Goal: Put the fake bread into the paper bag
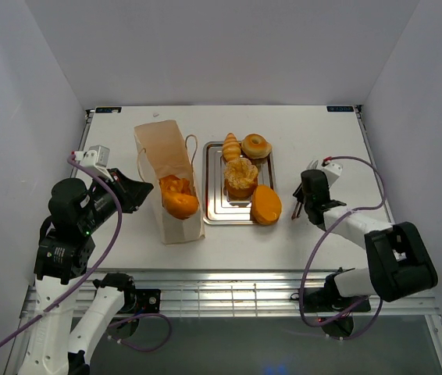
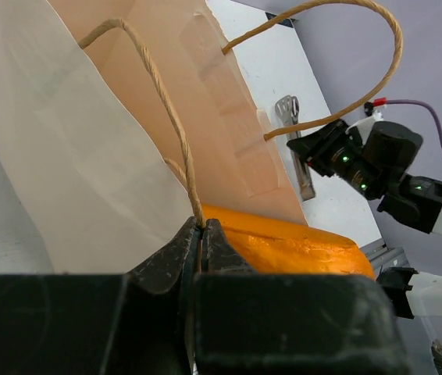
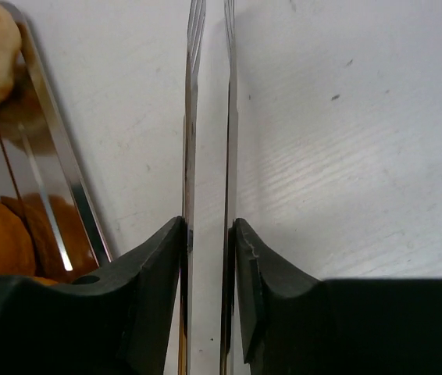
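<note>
The brown paper bag (image 1: 160,139) stands at the left with its mouth open, orange bread (image 1: 180,202) showing in it. My left gripper is shut on one twisted bag handle (image 2: 158,86). On the metal tray (image 1: 219,214) lie a croissant (image 1: 231,148), a ring-shaped bread (image 1: 256,147), a tall bread (image 1: 241,176) and an orange round bread (image 1: 266,205) that overlaps the tray's lower right edge. To the right of the tray, my right gripper is shut on metal tongs (image 3: 190,117). The tongs' arms are apart, with nothing between them.
Bare white table (image 1: 326,246) lies around the right arm and behind the tray. A metal rail (image 1: 229,289) runs along the front edge. Grey walls close in the sides and back. Purple cables loop over both arms.
</note>
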